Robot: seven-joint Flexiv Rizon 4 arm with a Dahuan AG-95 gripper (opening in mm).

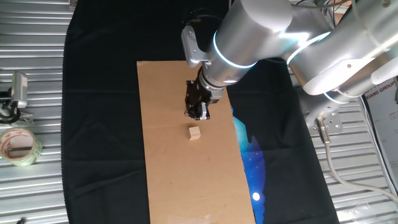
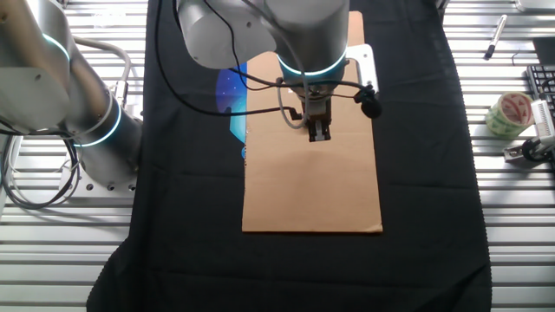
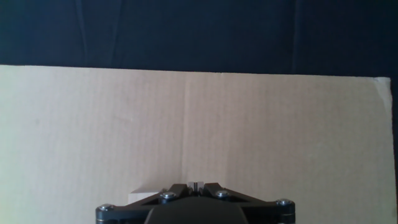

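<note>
A small light wooden block point(image 1: 194, 133) rests on the brown cardboard sheet point(image 1: 186, 180). Just above it in exterior view 1, my gripper point(image 1: 203, 116) hangs over the cardboard, apart from the block. The wrist view shows the fingertips of the gripper together, with no object visible between them. Part of a pale block point(image 3: 138, 197) peeks out beside the left finger linkage at the bottom edge; the rest is hidden. From exterior view 2 the gripper point(image 2: 319, 136) points down over the sheet, and the block cannot be seen there.
Black cloth point(image 1: 106, 124) surrounds the cardboard. A blue patterned piece point(image 1: 254, 165) lies along its right edge. A tape roll point(image 1: 20, 147) and a clamp-like device point(image 1: 19, 90) sit far left on the ribbed metal table. The lower cardboard is clear.
</note>
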